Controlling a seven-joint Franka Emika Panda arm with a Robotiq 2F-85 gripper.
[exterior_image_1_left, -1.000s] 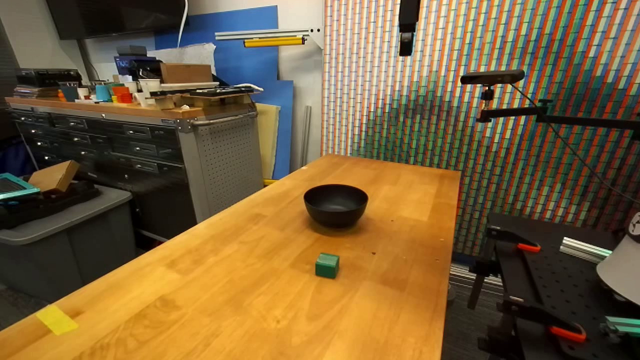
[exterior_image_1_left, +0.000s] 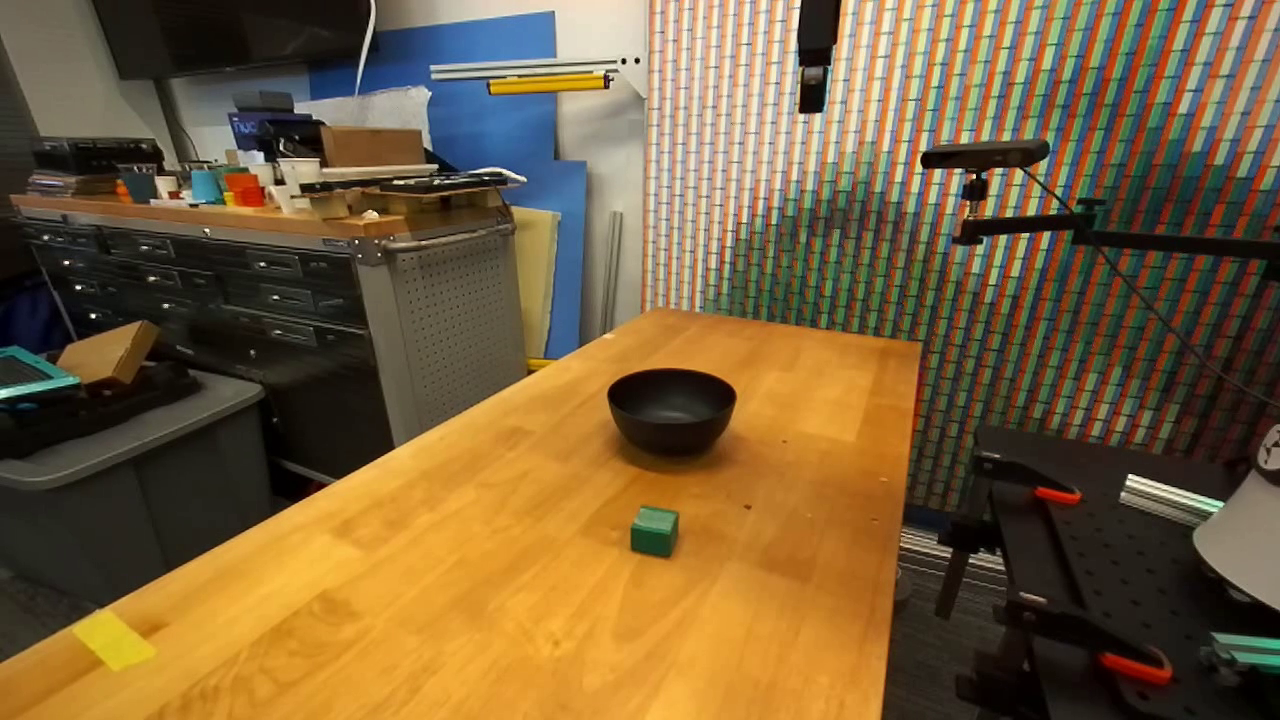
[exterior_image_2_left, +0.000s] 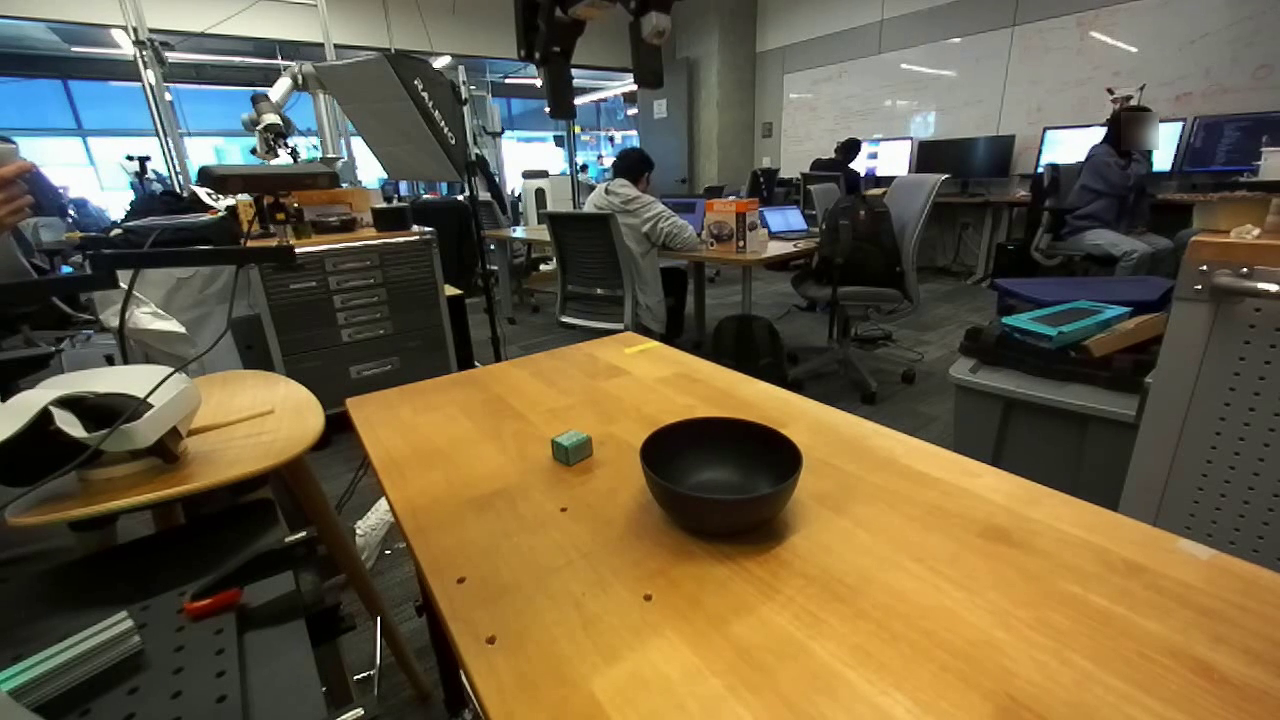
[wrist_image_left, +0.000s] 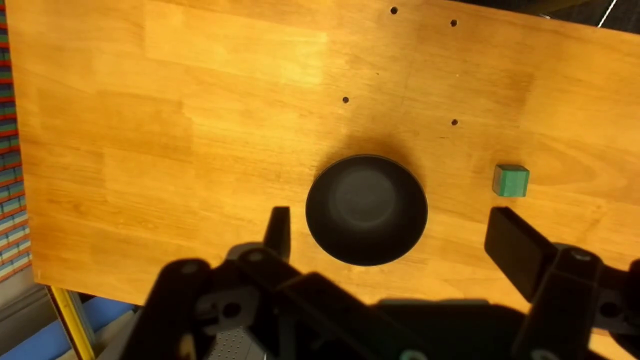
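A black bowl (exterior_image_1_left: 672, 414) stands upright on the wooden table, and the wrist view looks down into this bowl (wrist_image_left: 366, 210), which is empty. Beside it, apart from it, lies a small green block (exterior_image_1_left: 654, 530); from above the block (wrist_image_left: 511, 182) shows to the right of the bowl. My gripper is high over the table with its fingers spread wide and nothing between them. At the top of the second exterior view, part of the gripper (exterior_image_2_left: 600, 90) hangs well above the bowl (exterior_image_2_left: 720, 474) and block (exterior_image_2_left: 572, 448).
The wooden table (exterior_image_1_left: 480, 540) is otherwise clear, apart from a strip of yellow tape (exterior_image_1_left: 114, 640) at its near left and a few small holes. A camera on an arm (exterior_image_1_left: 984, 155) stands off the right edge, above a black cart (exterior_image_1_left: 1128, 540).
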